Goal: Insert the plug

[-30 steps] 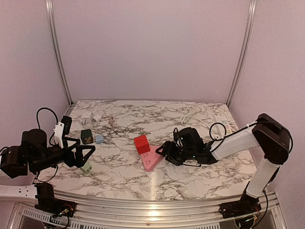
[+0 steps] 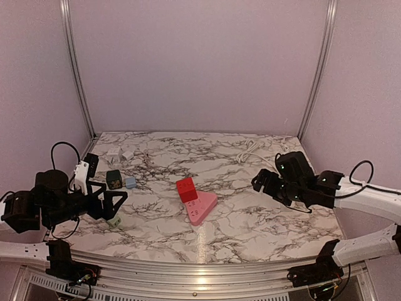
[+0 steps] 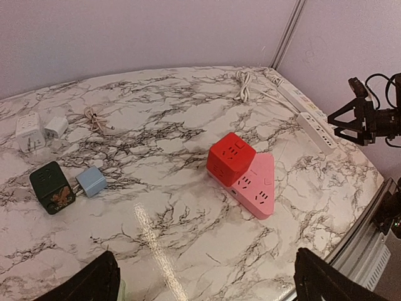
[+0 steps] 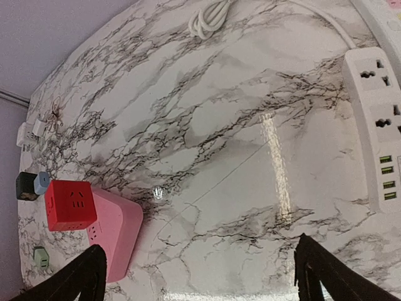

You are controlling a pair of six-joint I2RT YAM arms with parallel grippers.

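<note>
A red cube with socket holes sits on the upper end of a pink triangular power strip at the table's middle; both also show in the right wrist view, the cube at left. My left gripper is open above the table's left side. My right gripper hangs open and empty over the right side, apart from the cube and strip.
Left: dark green cube, light blue cube, white blocks, small green block. Right: white power strips, coiled white cable. The marble table's centre back is clear.
My right gripper has risen and moved back to the right, away from the pink strip. The left gripper has shifted very slightly right. The cube and strip look unmoved.
</note>
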